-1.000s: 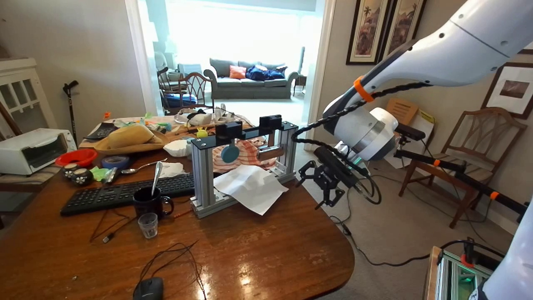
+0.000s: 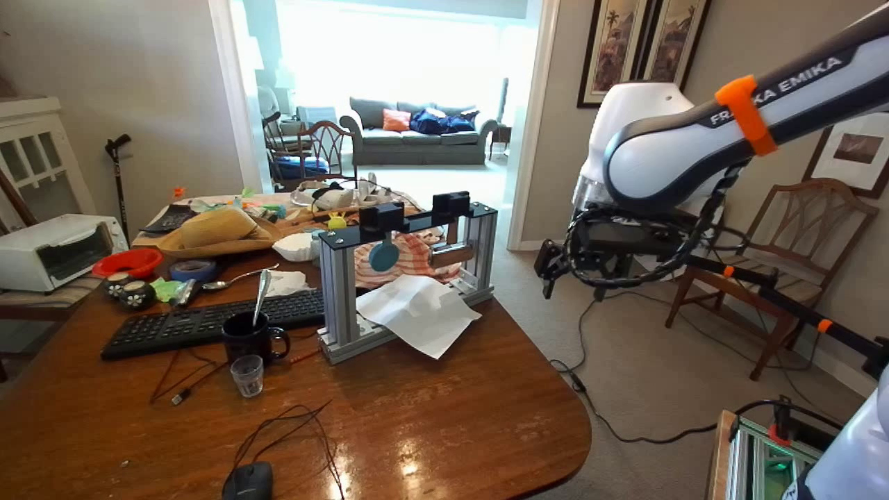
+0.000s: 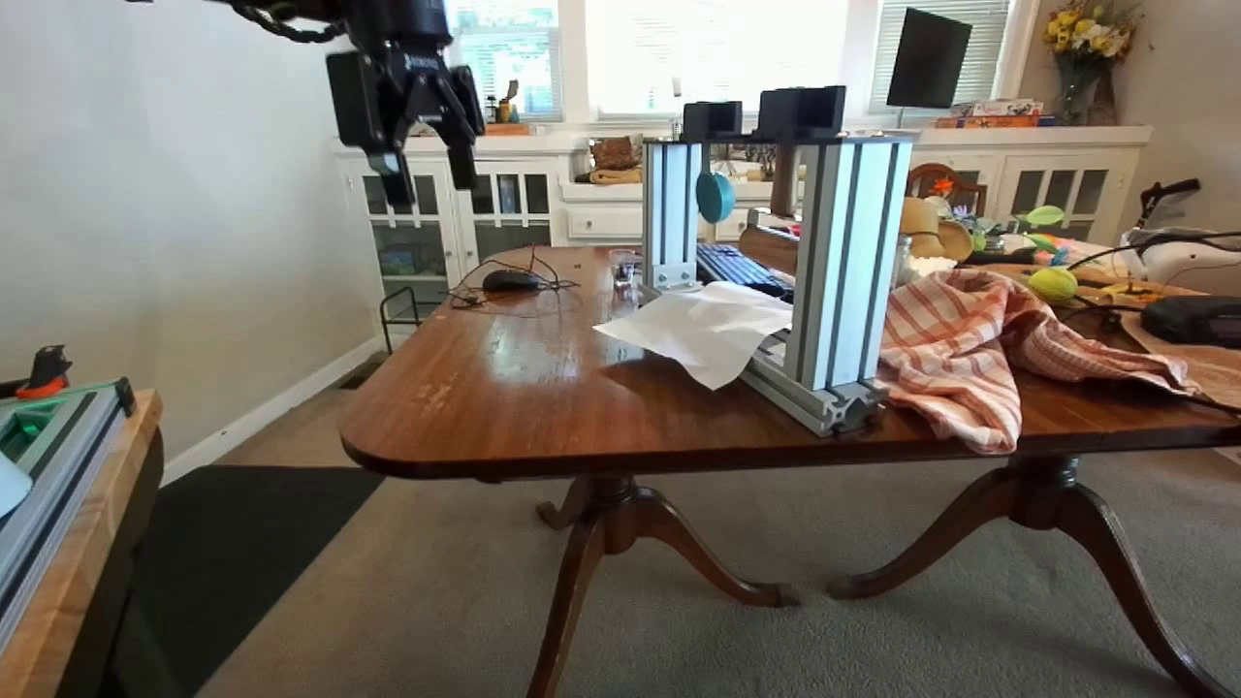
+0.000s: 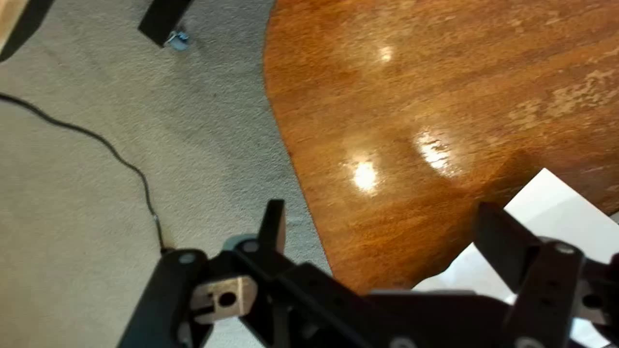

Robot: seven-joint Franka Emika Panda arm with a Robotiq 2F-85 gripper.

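My gripper (image 3: 431, 184) is open and empty, pointing down high beside the table's rounded end. The wrist view has its fingers apart, one over the carpet and the other in front of a white paper sheet (image 4: 557, 223). That sheet (image 2: 421, 315) lies bent across the base of an aluminium frame (image 2: 339, 292) on the wooden table (image 2: 492, 400). Under the frame's black top bar, a blue round paddle (image 2: 383, 255) and a brown wooden piece (image 2: 451, 253) hang down. In exterior view 1 the gripper is right of the frame, clear of it.
A dark mug (image 2: 247, 337) with a spoon, a small clear glass (image 2: 247, 375), a keyboard (image 2: 183, 329) and a mouse (image 2: 249, 482) occupy the table's left side. A checked cloth (image 3: 960, 349) lies behind the frame. Bare tabletop surrounds the near right corner.
The arm has drawn up and to the right, away from the frame and paper. My gripper has turned from slanting toward the table to pointing down. The table objects look unmoved.
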